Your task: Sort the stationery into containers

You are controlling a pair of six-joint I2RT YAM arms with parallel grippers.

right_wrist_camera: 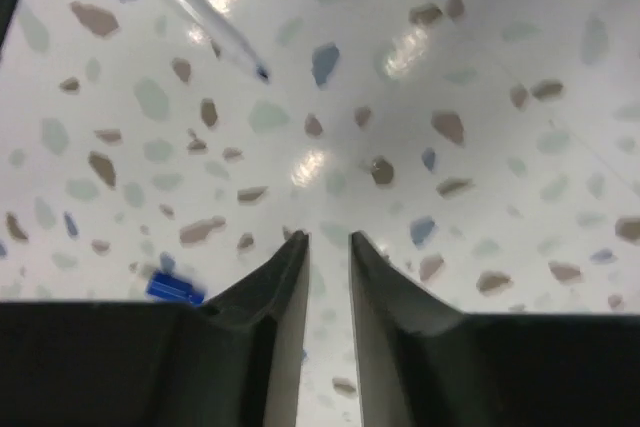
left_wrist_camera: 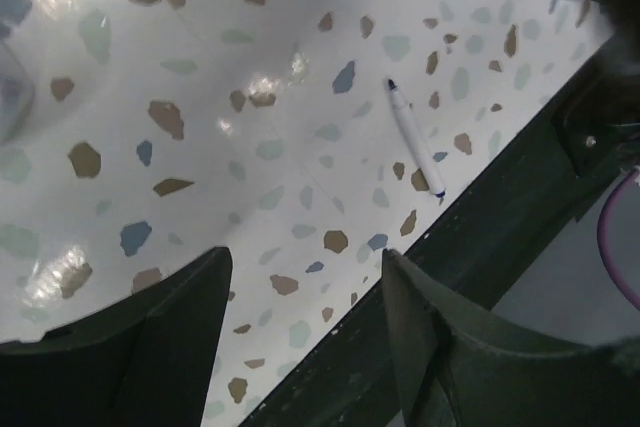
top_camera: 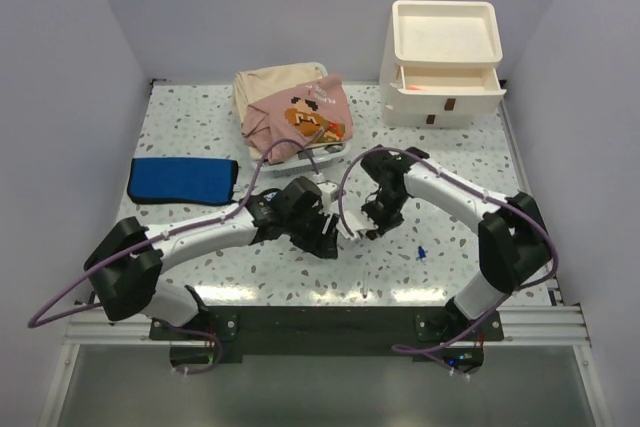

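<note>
A white marker lies on the speckled table near its front edge, also in the right wrist view [right_wrist_camera: 210, 22]. A small blue object [right_wrist_camera: 175, 287] lies to the right in the top view [top_camera: 422, 252]. My left gripper [top_camera: 325, 242] hangs over the middle of the table, fingers apart and empty, with the marker ahead of it in the left wrist view. My right gripper [top_camera: 380, 225] is beside it, its fingers slightly apart with nothing seen between them; the right wrist view is blurred.
A white bin [top_camera: 312, 161] with folded cloths stands at the back middle. A white drawer unit [top_camera: 445, 27], one drawer out, is at back right. A blue mat [top_camera: 182, 180] lies at left. Both arms are close together over the middle.
</note>
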